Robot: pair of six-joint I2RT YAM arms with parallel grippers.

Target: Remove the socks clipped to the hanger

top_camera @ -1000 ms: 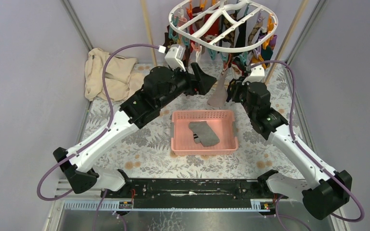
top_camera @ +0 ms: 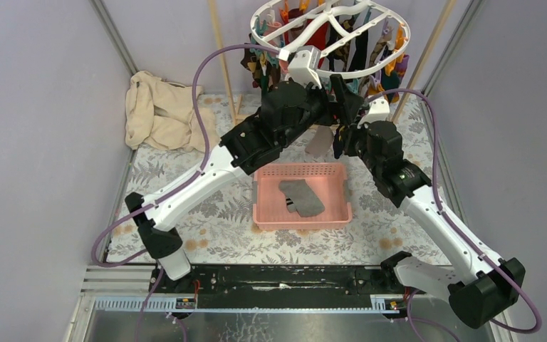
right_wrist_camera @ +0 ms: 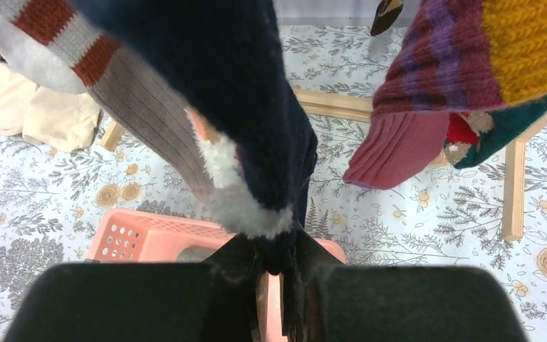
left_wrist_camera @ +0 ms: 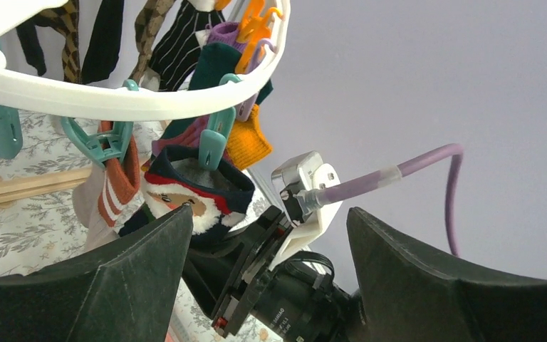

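A white round hanger [top_camera: 360, 73] carries several clipped socks. In the left wrist view a navy sock with a white-bearded face [left_wrist_camera: 185, 201] hangs from a green clip [left_wrist_camera: 214, 140] on the hanger's rim. My right gripper is shut on the lower part of that navy sock [right_wrist_camera: 256, 135], below the rim. My left gripper is open, close in front of the clip, with nothing held between its fingers. To its left, a grey sock with a rust striped cuff [left_wrist_camera: 119, 189] hangs from another green clip [left_wrist_camera: 100, 142].
A pink basket [top_camera: 265, 220] stands below with a grey sock [top_camera: 302, 197] in it. Beige cloth [top_camera: 164, 114] lies at the back left. Other socks, such as a maroon and mustard one [right_wrist_camera: 463, 57], hang close beside my right gripper.
My left arm has moved right and up toward the rim, now close to the right gripper. The right gripper stays at nearly the same place, having shifted only slightly.
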